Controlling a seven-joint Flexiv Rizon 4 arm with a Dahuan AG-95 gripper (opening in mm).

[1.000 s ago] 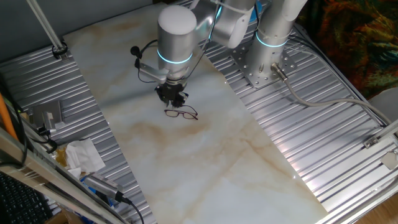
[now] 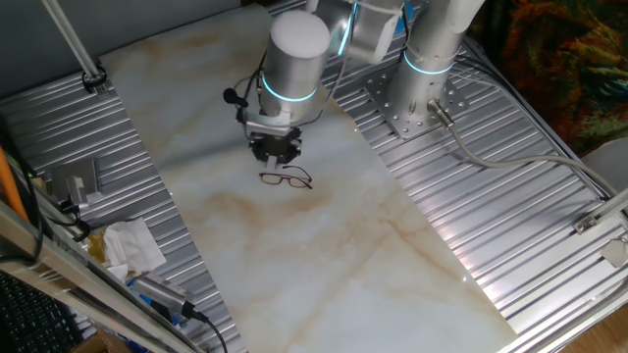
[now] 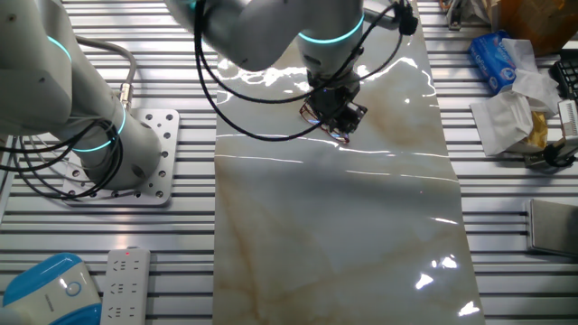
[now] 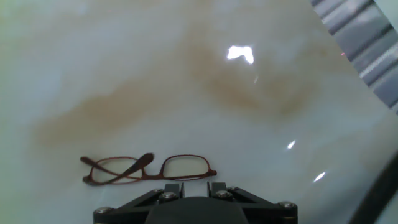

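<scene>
A pair of dark red-brown eyeglasses [image 4: 151, 177] lies on the marbled tabletop sheet [image 2: 324, 265], one temple crossing a lens. In the wrist view they sit just beyond my fingertips, mostly to the left of them. My gripper is open, its two short black fingers a small gap apart with nothing visible between them. From exterior view 1, the gripper [image 2: 274, 163] hangs right behind the glasses [image 2: 286, 180], above the sheet. Exterior view 2 has the glasses [image 3: 339, 138] partly hidden by the gripper and cables.
Slatted metal decking [image 2: 500, 211] surrounds the sheet, with my arm's base plate [image 2: 402, 113] beside it. White tissues [image 2: 134, 245] and a cabled metallic device [image 2: 162, 292] lie off its left side. A power strip [image 3: 125, 284] stands on the decking. Most of the sheet is clear.
The glasses have stayed in place.
</scene>
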